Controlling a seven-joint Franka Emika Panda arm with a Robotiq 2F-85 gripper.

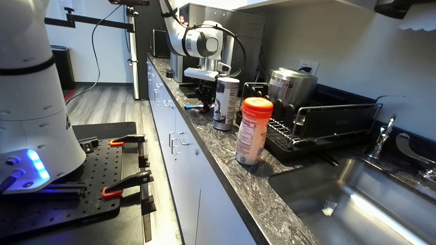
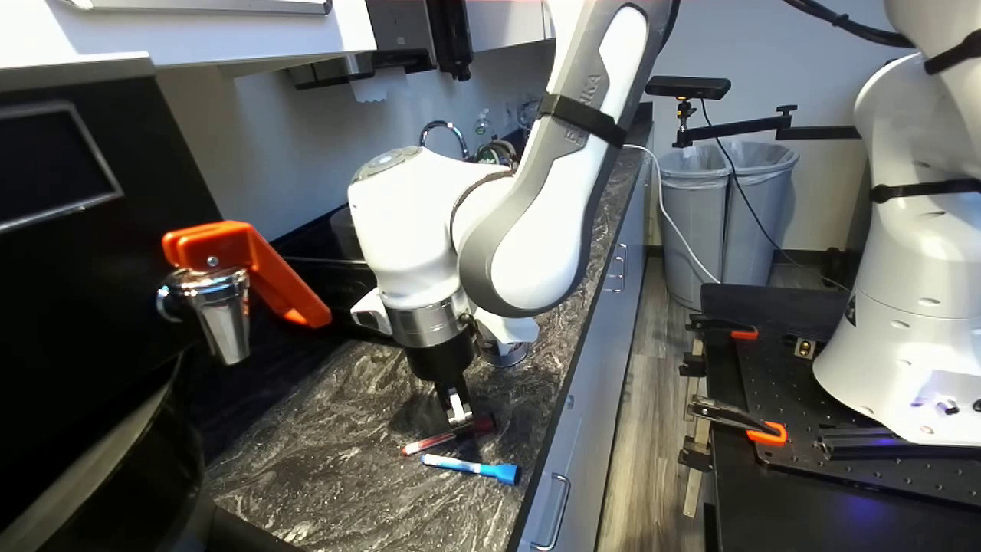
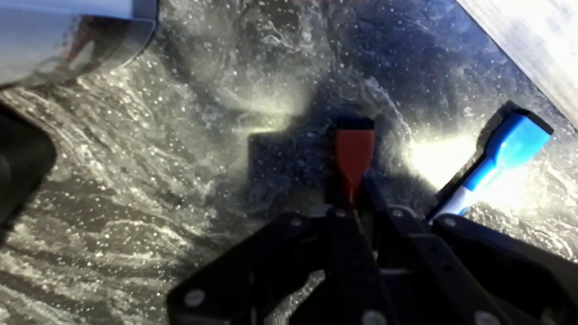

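Observation:
A red marker (image 3: 355, 151) with a dark end lies along the line of my fingers in the wrist view. My gripper is shut on it, the black fingers close together around its narrower part. In exterior view 2 the marker's red and white end (image 2: 425, 445) sticks out to the left of my gripper (image 2: 461, 425), low over the counter. Beside it lies a blue marker (image 2: 470, 468), apart from the fingers and nearer the counter's front edge. From exterior view 1, my gripper (image 1: 204, 107) is partly dark against its surroundings, behind a tall canister.
The grey and white canister (image 1: 225, 104) stands close to the gripper. Nearer the sink (image 1: 368, 208) is a red-lidded container (image 1: 254, 130). A dish rack (image 1: 335, 126) holding a steel pot (image 1: 291, 87) lines the wall. An orange-handled tap (image 2: 225, 257) juts out at left.

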